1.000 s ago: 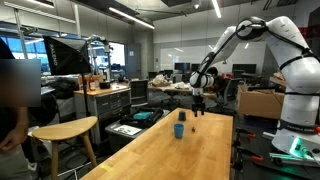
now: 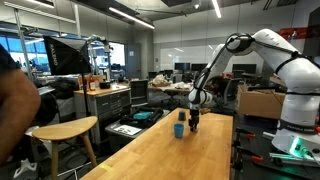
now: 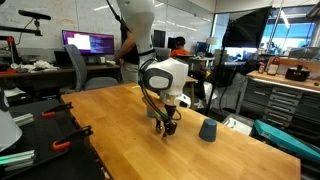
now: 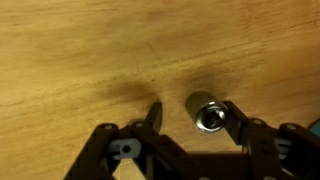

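In the wrist view a small dark cylinder with a shiny round end (image 4: pixel 208 112) stands upright on the wooden table. My gripper is low over it, its fingers still apart. The cylinder sits between them, close beside the right finger (image 4: pixel 234 112), while bare wood shows by the left finger (image 4: pixel 154 114). Whether the right finger touches it, I cannot tell. From outside, the gripper (image 3: pixel 164 127) reaches down to the tabletop and largely hides the cylinder.
A blue cup (image 2: pixel 179 130) stands near the gripper; it also appears in the second exterior view as a blue cup (image 3: pixel 208 130). Another bluish container (image 3: pixel 152 110) is partly behind the gripper. Most of the long table (image 2: pixel 150 160) is clear.
Over the last second my arm has come down and toward the camera in exterior view 1, bringing the gripper to the small cylinder. The blue cup has not moved.
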